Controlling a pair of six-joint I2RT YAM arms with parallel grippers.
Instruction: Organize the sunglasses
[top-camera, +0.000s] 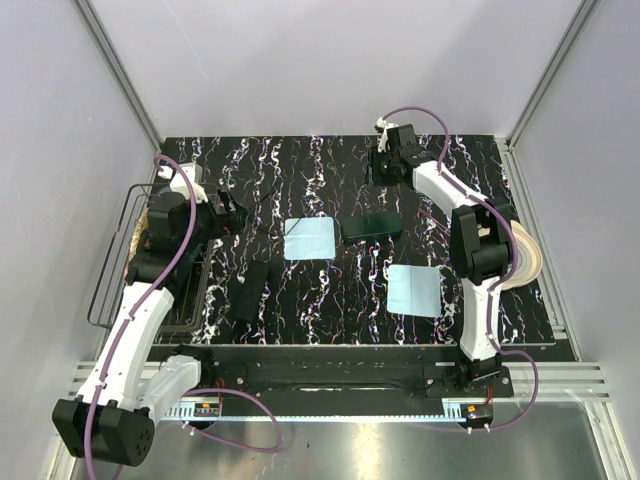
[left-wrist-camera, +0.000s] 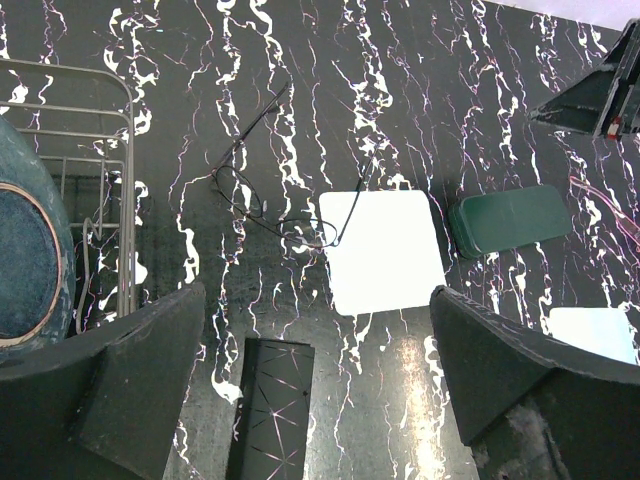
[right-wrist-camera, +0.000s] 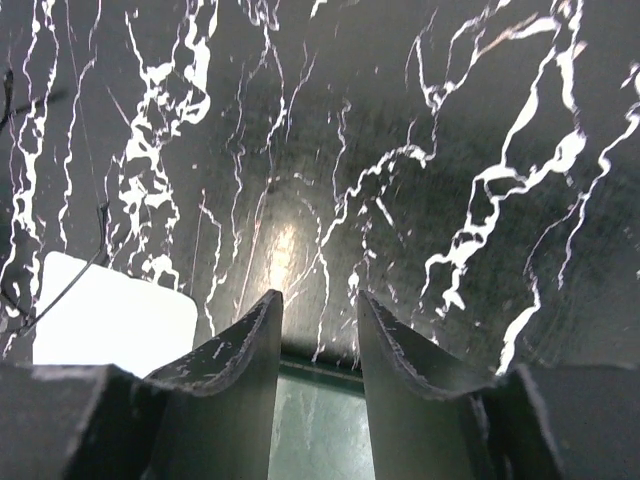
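Thin black sunglasses (left-wrist-camera: 243, 200) lie unfolded on the black marbled table, partly over the left white cloth (left-wrist-camera: 385, 255) in the left wrist view. A dark green case (top-camera: 371, 226) sits right of that cloth. My left gripper (top-camera: 229, 213) hangs open over the table's left, nothing between its fingers. My right gripper is above and behind the green case; its fingertips are close together, and whether anything thin is between them is hard to see.
A black case (top-camera: 249, 292) lies front left, a second white cloth (top-camera: 414, 290) front right. A wire rack (top-camera: 103, 275) stands at left, stacked plates (top-camera: 526, 255) at right. The back middle is clear.
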